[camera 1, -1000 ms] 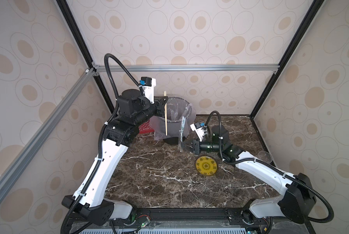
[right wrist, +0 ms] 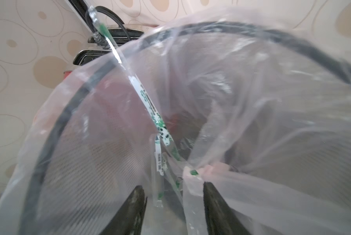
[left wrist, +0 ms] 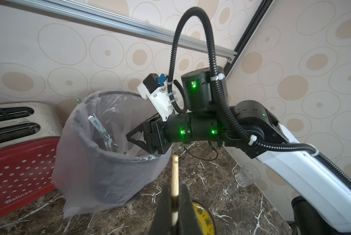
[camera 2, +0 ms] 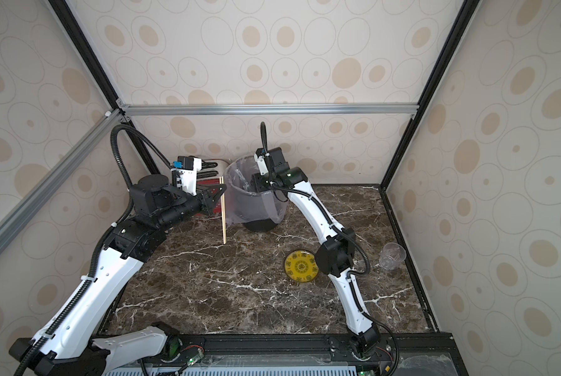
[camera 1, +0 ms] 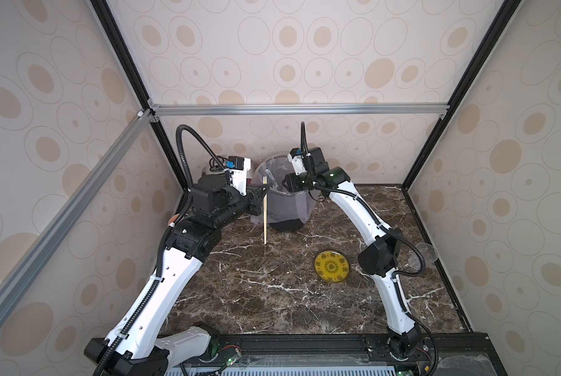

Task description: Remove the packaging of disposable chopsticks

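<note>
Bare wooden chopsticks (camera 1: 265,219) hang upright over the table, pinched in my left gripper (camera 1: 261,195); in the left wrist view their pale end (left wrist: 175,168) rises from between its blurred fingers. At the mouth of the lined bin (left wrist: 105,172), my right gripper has its fingers spread with nothing held between them. Clear wrapper with green print (right wrist: 148,101) leans inside the bin, apart from those fingers, its upper end reaching past the rim in the right wrist view. A smaller printed scrap (right wrist: 158,156) lies deeper in the bag.
Left of the bin stands a red toaster (left wrist: 22,172). A yellow round plate (camera 1: 332,266) rests on the marble table, and a clear cup (camera 2: 391,255) is by the right wall. Front and middle of the table are mostly clear.
My right arm has swung from above the table up to the bin, and the wrapper it carried is now loose in there. The left gripper has lowered with the chopsticks.
</note>
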